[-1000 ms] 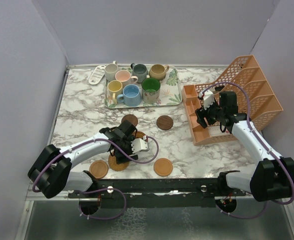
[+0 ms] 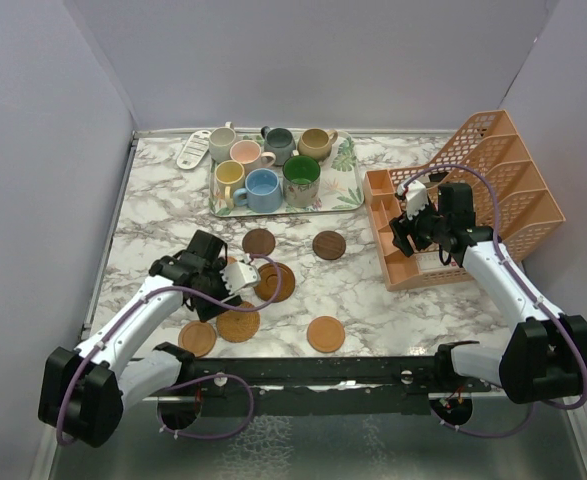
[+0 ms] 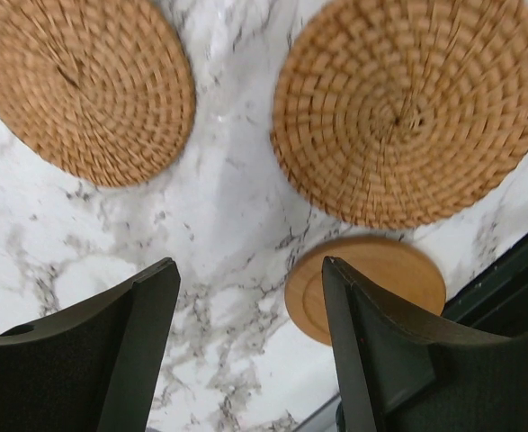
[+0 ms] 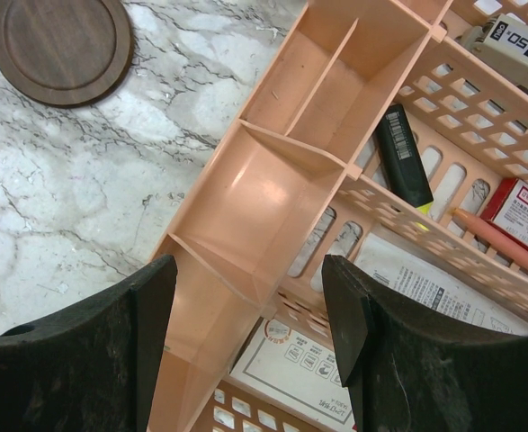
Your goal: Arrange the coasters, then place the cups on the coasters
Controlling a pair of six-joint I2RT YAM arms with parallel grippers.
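Several cups stand on a floral tray [image 2: 348, 195] at the back, among them a blue mug [image 2: 263, 188] and a green mug [image 2: 301, 188]. Coasters lie on the front and middle table. My left gripper [image 2: 201, 306] hangs open over the front-left coasters, empty; its wrist view shows two woven coasters [image 3: 407, 108] and a plain wooden one [image 3: 371, 261]. My right gripper stands open above a peach organizer [image 4: 255, 198], holding nothing.
A dark coaster [image 2: 329, 245] lies mid-table. The organizer, with boxes inside, fills the right side. The front centre of the marble table [image 2: 373, 325] is mostly clear.
My left arm has moved left, uncovering more of the front-left woven coaster. The right arm looks unchanged.
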